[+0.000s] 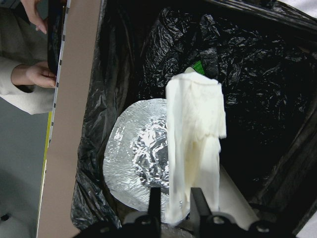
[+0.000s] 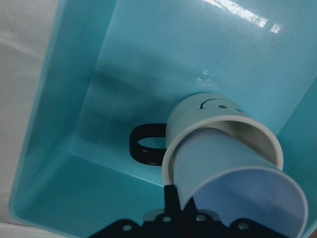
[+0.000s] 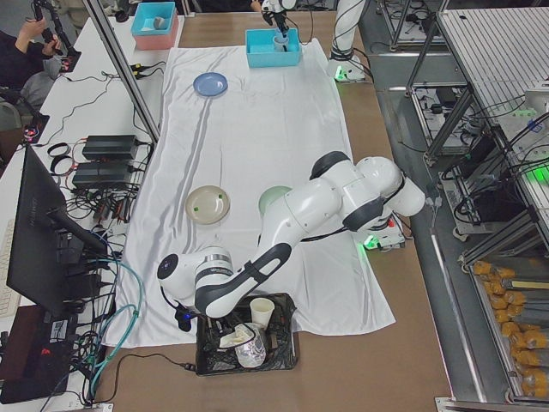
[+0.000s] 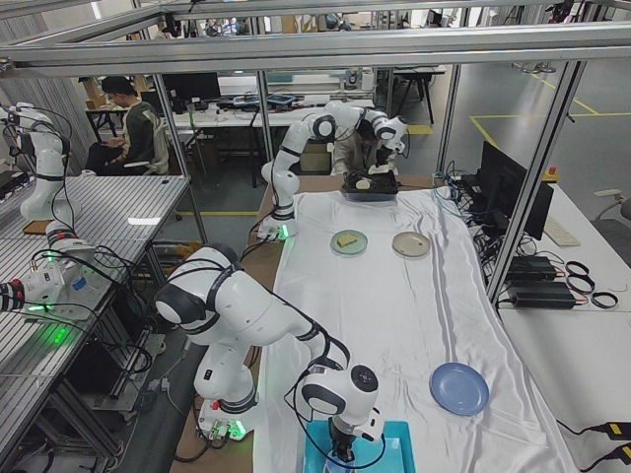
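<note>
My left gripper is over the black-lined bin (image 3: 206, 352), its fingers apart. A crumpled white tissue (image 1: 195, 124) hangs or falls just beyond them, above a foil dish (image 1: 129, 153); whether it touches the fingers is unclear. A white paper cup (image 3: 262, 311) is in the bin. At the far end, my right gripper is at the rim of a light-blue cup (image 2: 218, 163), its fingers close together on the wall. That cup lies in a white smiley mug (image 2: 193, 109) inside a turquoise container (image 2: 114, 74).
A blue plate (image 3: 210, 84), a beige plate (image 3: 206, 204) and a green plate (image 4: 348, 248) with a yellow item rest on the white cloth (image 4: 355, 325). The cloth's middle is clear.
</note>
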